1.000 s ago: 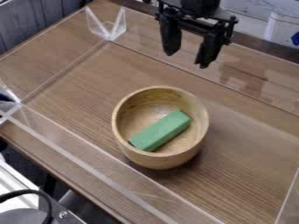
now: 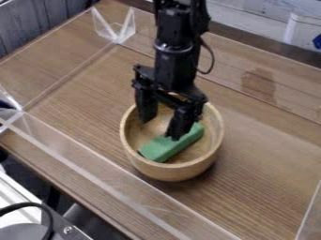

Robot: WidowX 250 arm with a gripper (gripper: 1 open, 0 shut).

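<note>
A round wooden bowl (image 2: 175, 165) stands on the table, holding a green block (image 2: 171, 145). My black gripper (image 2: 166, 117) is lowered into the bowl from above, open, its two fingers apart over the block. The block shows below and between them, partly covered by the gripper.
The wooden table (image 2: 63, 84) is clear around the bowl. Clear plastic pieces stand at the back left and along the left edge. A white object with a dark cable lies at the lower left corner.
My gripper has come down and forward from the back of the table into the bowl. The bowl and block look unmoved.
</note>
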